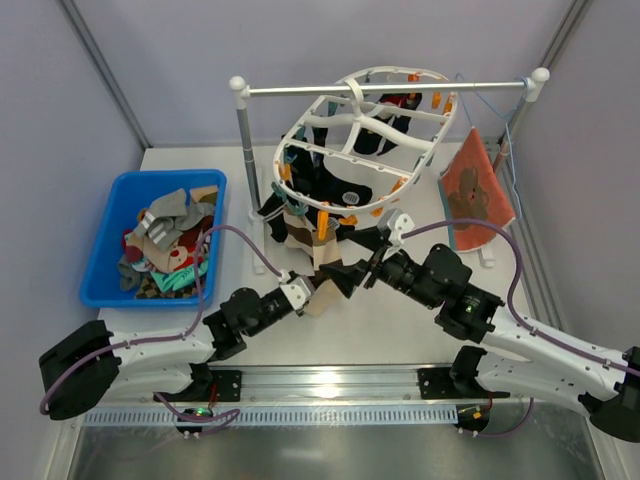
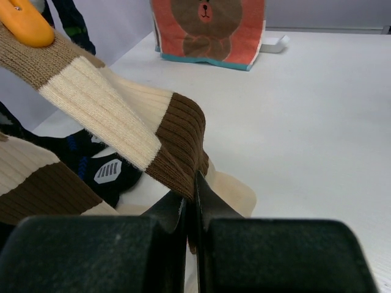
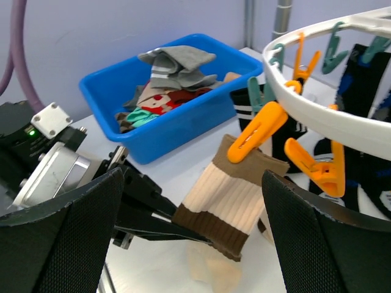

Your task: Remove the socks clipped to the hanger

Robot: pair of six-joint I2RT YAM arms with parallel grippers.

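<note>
A brown-and-cream striped sock [image 3: 227,198] hangs from the round white hanger [image 1: 375,125], its upper edge still in an orange clip [image 3: 258,131]. Low on this sock my left gripper is shut, the knit pinched between its fingertips and pulled taut toward the clip. My right gripper [image 1: 352,260] stands open close to the clip, its dark fingers [image 3: 333,247] apart with no cloth between them. A second striped sock [image 2: 43,183] hangs beside the held one. Dark socks [image 1: 325,185] hang from the hanger's left and back.
A blue bin [image 1: 102,240] with several socks stands at the left. The white rack bar [image 1: 300,91] crosses above the hanger. At the right leans an orange bear-print bag [image 1: 470,195]. Free table lies between the arms and the bag.
</note>
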